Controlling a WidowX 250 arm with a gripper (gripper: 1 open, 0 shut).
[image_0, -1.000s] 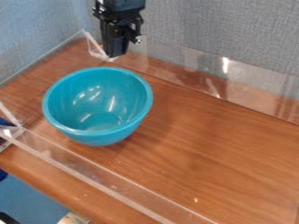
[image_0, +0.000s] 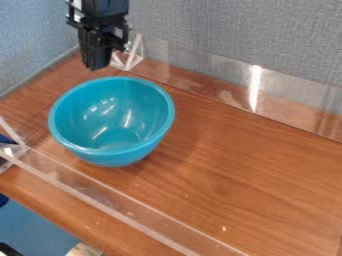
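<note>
My black gripper (image_0: 96, 52) hangs at the top left, above and behind a teal bowl (image_0: 111, 120). Its fingertips look close together, with nothing visible between them. The bowl stands upright on the wooden table (image_0: 241, 190) and looks empty.
Clear plastic walls (image_0: 254, 90) edge the table at the back and along the front left. A small dark blue object (image_0: 6, 142) is cut off at the left edge. The table right of the bowl is clear.
My gripper has shifted left from above the back corner, dipping slightly compared with a second ago. The bowl has not visibly moved.
</note>
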